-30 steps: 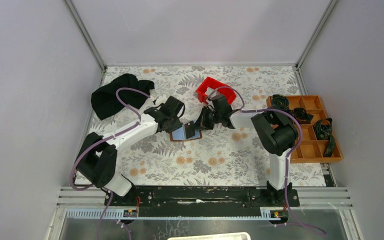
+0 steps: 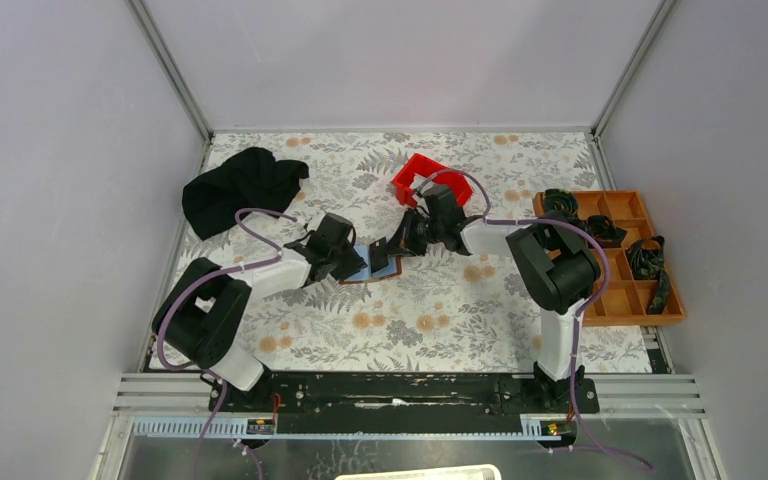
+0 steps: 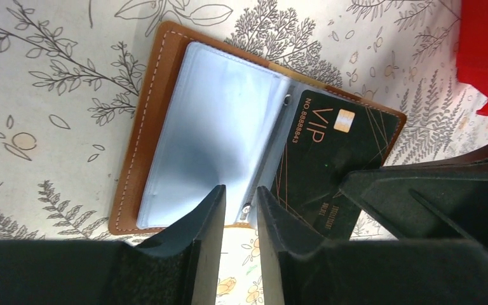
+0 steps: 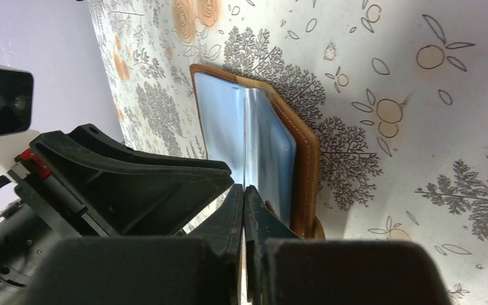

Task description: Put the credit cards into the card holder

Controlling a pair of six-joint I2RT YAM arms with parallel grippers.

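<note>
The brown card holder [image 3: 133,159] lies open on the patterned table with pale-blue sleeves [image 3: 203,133]. A black VIP card [image 3: 330,140] is held over its right half, in my right gripper, as the left wrist view shows. My left gripper is over the holder's middle, fingertips parted a little, with nothing clearly between them. My right gripper is shut at the holder's edge, pointing along the sleeves; the thin card shows between its fingers.
A red tray [image 2: 430,180] sits behind the holder. A black cloth [image 2: 245,190] lies at back left, and a wooden compartment box [image 2: 620,295] with dark straps is at right. The front of the table is clear.
My left arm has come down and slightly toward the front over the holder since a second ago. My right arm has barely moved.
</note>
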